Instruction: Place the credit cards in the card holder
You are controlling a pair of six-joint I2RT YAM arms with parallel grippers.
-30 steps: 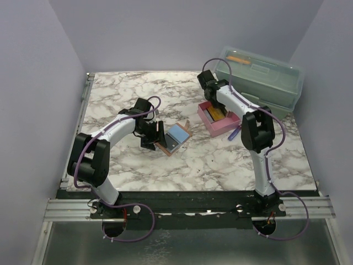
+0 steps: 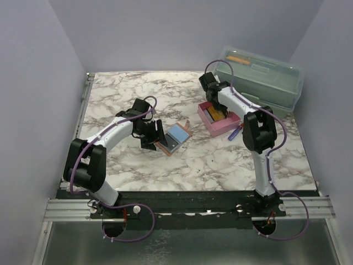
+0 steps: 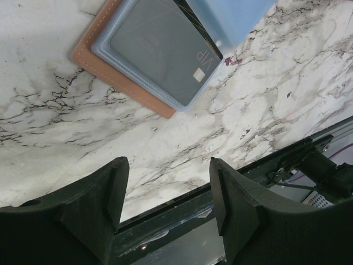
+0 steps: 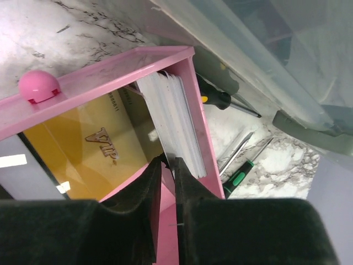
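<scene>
On the marble table, the brown card holder (image 2: 186,132) lies spread out, with blue-grey sleeves. A dark grey VIP card (image 3: 165,47) sits in one sleeve in the left wrist view. My left gripper is open just off the holder's near edge, its fingers wide apart and empty. In the pink box (image 4: 201,118) are gold VIP cards (image 4: 91,146), a grey card (image 4: 22,171) and a stack of pale cards (image 4: 172,118) standing along one wall. My right gripper has its fingertips close together at that stack's lower end. Whether a card edge is between them cannot be made out.
Beside the pink box stands a clear lidded bin (image 2: 259,74), close to my right arm. Screwdrivers (image 4: 242,172) lie between box and bin. The front and left of the table are clear.
My right gripper shifted slightly right at the pink box. The left arm moved a little toward the table's front-left. The card holder and box stay in place.
</scene>
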